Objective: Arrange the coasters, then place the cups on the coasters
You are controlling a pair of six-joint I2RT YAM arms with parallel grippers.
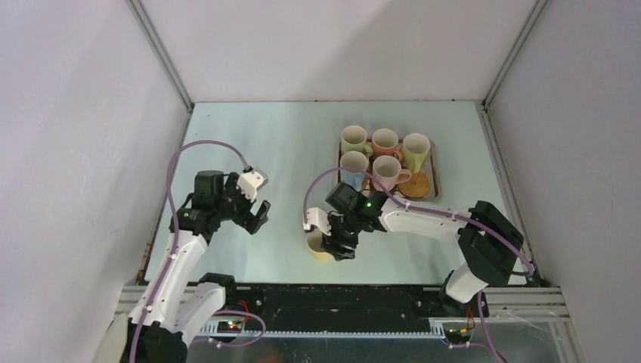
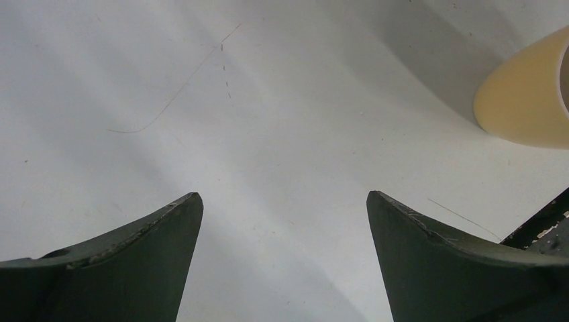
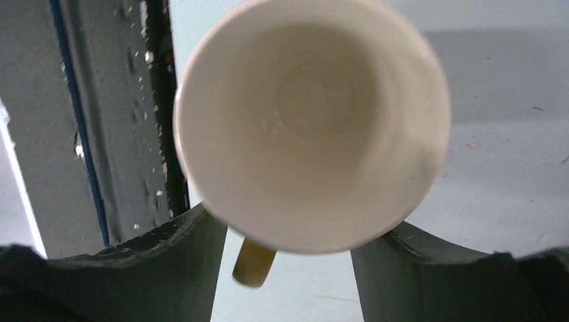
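Observation:
A yellow cup point(image 1: 318, 247) stands upright near the table's front edge, partly covered by my right gripper point(image 1: 342, 245). Seen from the right wrist, the cup's pale interior point(image 3: 315, 127) faces up just beyond the fingers point(image 3: 191, 268), and its handle point(image 3: 254, 263) lies in the gap between them, nearer the left-hand one. Clear space separates the handle from the other finger, so the gripper is partly open. The round brown coaster point(image 1: 415, 185) rests on the tray at the back right. My left gripper point(image 1: 258, 219) is open and empty, off to the cup's left.
On the tray point(image 1: 436, 172) beside the coaster stand several cups, including a pink cup point(image 1: 386, 171) and a blue cup point(image 1: 353, 167). Bare table lies to the left and at the far right. A dark rail point(image 1: 340, 299) borders the front.

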